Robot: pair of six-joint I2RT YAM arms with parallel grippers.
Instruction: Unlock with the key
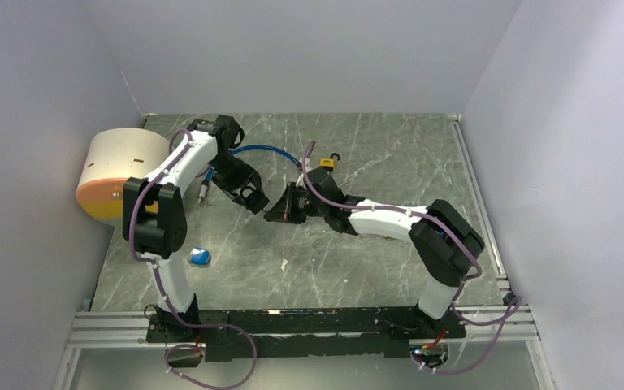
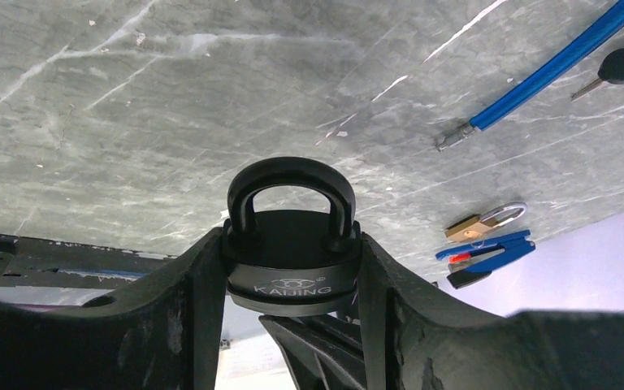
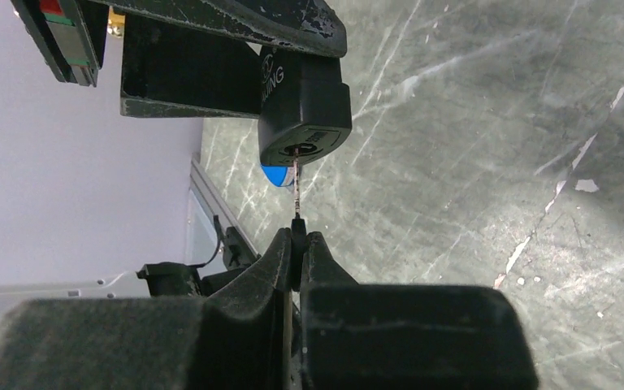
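Note:
A black KAIJING padlock [image 2: 291,260] with a closed shackle is held in the air in my left gripper [image 1: 248,195], shut on its sides. My right gripper is shut on a key [image 3: 296,187], its thin blade pointing at the keyway in the padlock's bottom. The blade's tip is at the keyway; how far it is inside I cannot tell. The two grippers meet near the middle of the workspace.
A blue cable [image 2: 536,77], another key [image 2: 621,65], a brass padlock [image 2: 467,229] and blue tools [image 2: 504,256] lie on the table. A cream cylinder [image 1: 118,171] stands at the left, a blue object [image 1: 200,255] at the front left.

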